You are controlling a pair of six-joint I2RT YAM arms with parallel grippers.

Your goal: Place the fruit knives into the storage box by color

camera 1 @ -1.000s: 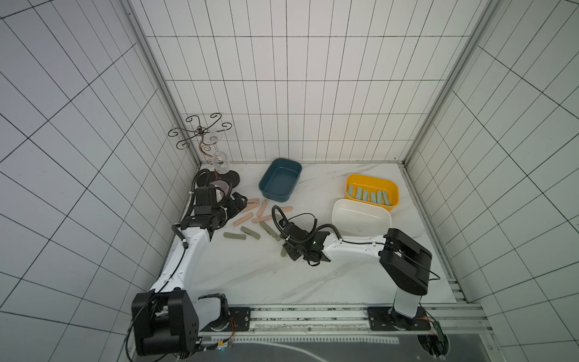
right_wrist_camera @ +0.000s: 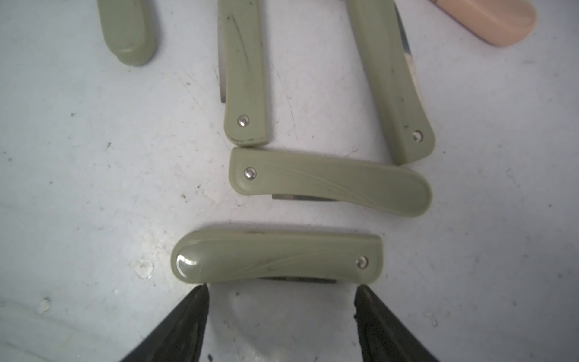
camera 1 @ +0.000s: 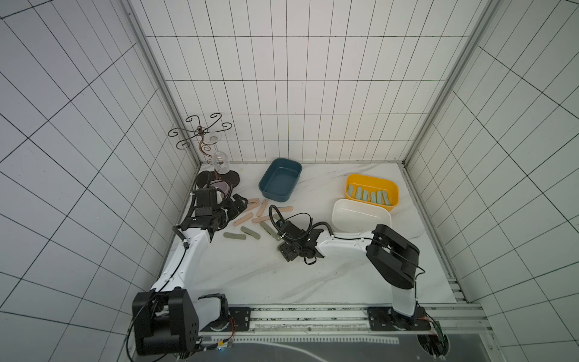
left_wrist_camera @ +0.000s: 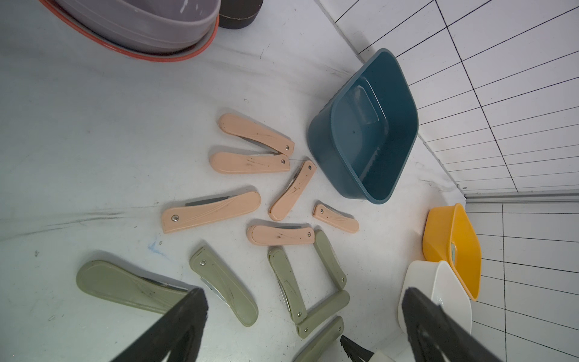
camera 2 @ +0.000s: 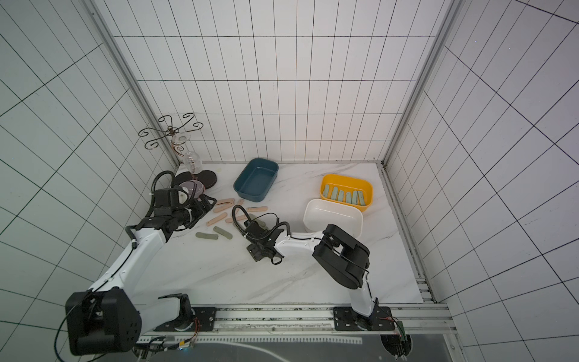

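Several green folding knives lie on the table; the nearest green knife (right_wrist_camera: 277, 257) stretches crosswise just ahead of my right gripper, whose fingers stand wide apart with nothing between them. A second green knife (right_wrist_camera: 331, 182) lies parallel behind it. Several pink knives (left_wrist_camera: 211, 211) are spread farther back and left. My left gripper is open above the knives' left side, holding nothing. In the top left view, the yellow box (camera 1: 395, 190) has several pale blue-green knives in it. The white box (camera 1: 362, 215) and the dark blue box (camera 1: 280, 181) show no knives.
Purple-grey bowls (left_wrist_camera: 162, 27) and a dark metal stand (camera 1: 200, 131) occupy the back left corner, close to my left arm. Bare table (camera 1: 259, 277) extends across the front. My right arm reaches across in front of the white box.
My right arm has shifted left, and its gripper now covers more of the nearest green knife. The left arm and the boxes stay where they were.
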